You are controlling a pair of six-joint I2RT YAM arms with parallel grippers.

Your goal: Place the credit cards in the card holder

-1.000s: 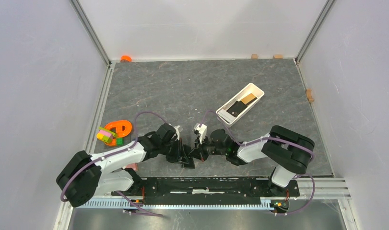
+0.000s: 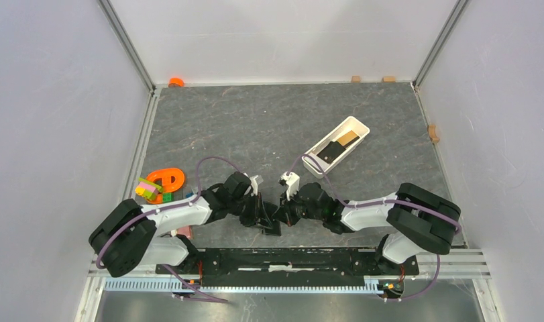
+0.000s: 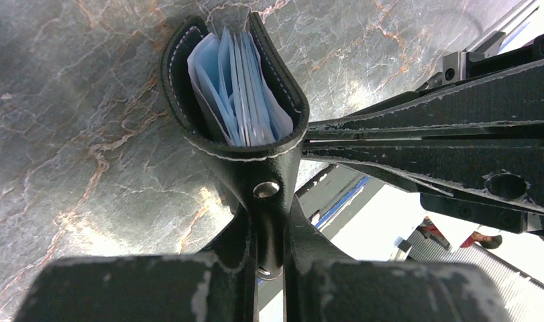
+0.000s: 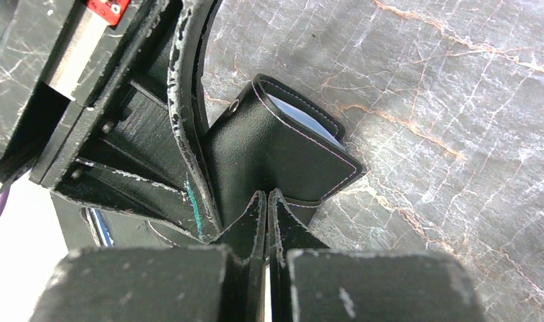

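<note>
In the left wrist view the black leather card holder [image 3: 282, 171] is raised off the table, its mouth gaping, with several pale blue-white sleeves or cards [image 3: 245, 100] inside; I cannot tell which. My left gripper is shut on the narrow, snap-studded end of the holder. From the right, my right gripper meets the side of the holder [image 4: 276, 147], its fingers [image 3: 390, 124] closed together. Any leather pinched between those tips is hidden. From above, the arms mostly cover the holder [image 2: 272, 229]. No separate loose card is clearly seen.
A white tray [image 2: 359, 126] with a tan piece and dark items lies at the back right. Orange ring toys [image 2: 173, 176] and colored blocks [image 2: 147, 190] sit at the left edge. The table's back and middle are otherwise clear.
Both grippers and the card holder have shifted slightly to the right together. The right arm's elbow has swung outward and toward the front. The tray and toys have stayed put.
</note>
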